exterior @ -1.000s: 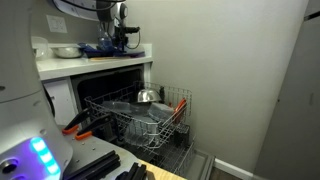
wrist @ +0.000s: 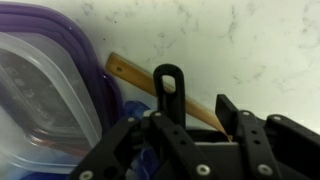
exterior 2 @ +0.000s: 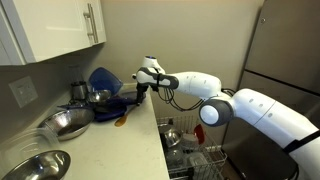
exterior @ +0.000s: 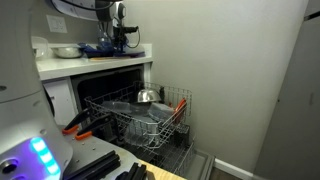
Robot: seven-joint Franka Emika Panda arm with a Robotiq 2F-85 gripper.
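In the wrist view a black handle with a hole in its end points up between the fingers of my gripper. The fingers stand apart, with a gap between the handle and the right finger; the handle's lower part is hidden. A wooden handle lies slantwise on the white counter, running behind the black one. Seen in the second exterior view, my gripper is low over the counter's far end, beside the blue and dark dishes.
A purple-rimmed container with clear plastic inside sits left of the fingers. Metal bowls line the wall side of the counter. The dishwasher rack is pulled out below, holding dishes. The near counter is mostly bare.
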